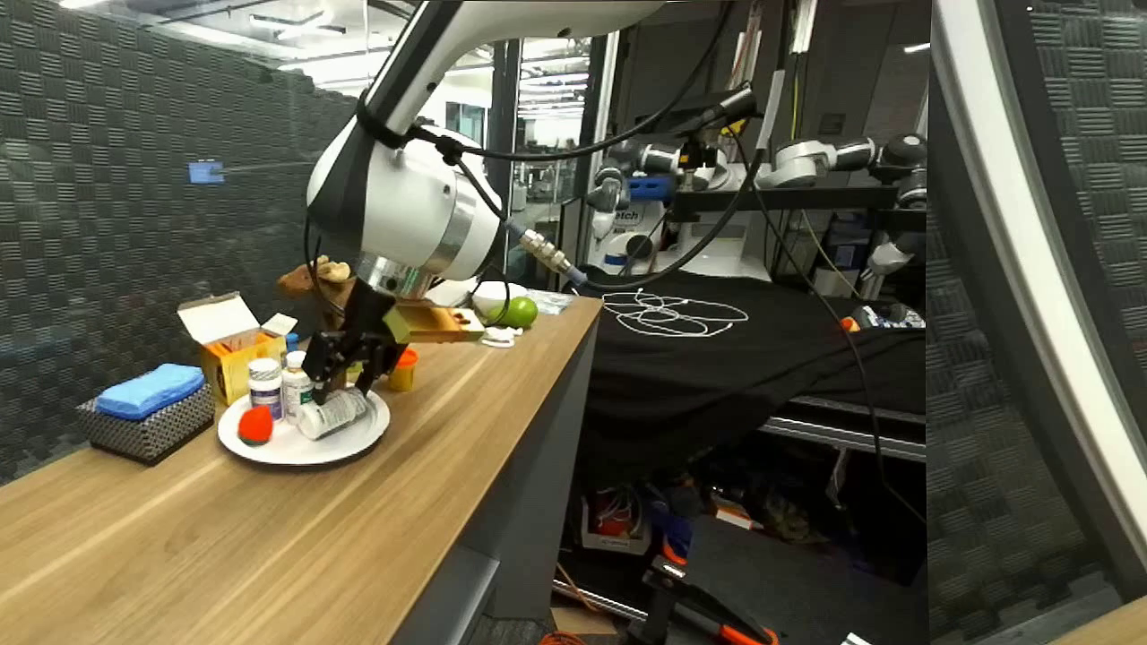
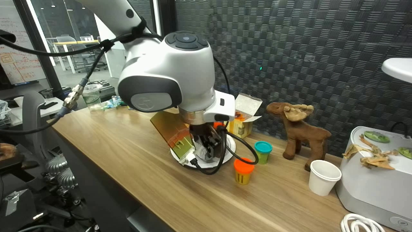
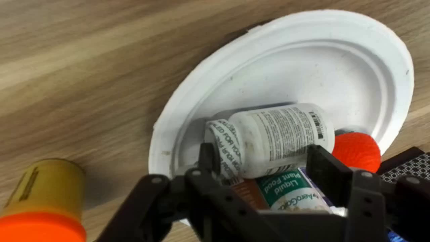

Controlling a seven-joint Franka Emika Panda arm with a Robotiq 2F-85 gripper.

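A white pill bottle (image 3: 282, 139) lies on its side on a white oval plate (image 3: 354, 76), cap to the left in the wrist view. My gripper is over it with its fingers apart, one near the cap end and the other near the base. Whether either finger touches the bottle, I cannot tell. Beside it in the same view are a green-labelled plant food bottle (image 3: 288, 189) and a red object (image 3: 356, 151). In exterior view 1, a purple-labelled white bottle (image 1: 265, 387) stands at the plate's back. The gripper hides part of the plate in exterior view 2.
Close to the plate are an orange-lidded tub (image 2: 243, 171), a teal-lidded tub (image 2: 263, 152), an open yellow box (image 1: 238, 360) and a patterned box with a blue cloth (image 1: 150, 392). The wooden counter (image 1: 247, 548) is clear in front of the plate.
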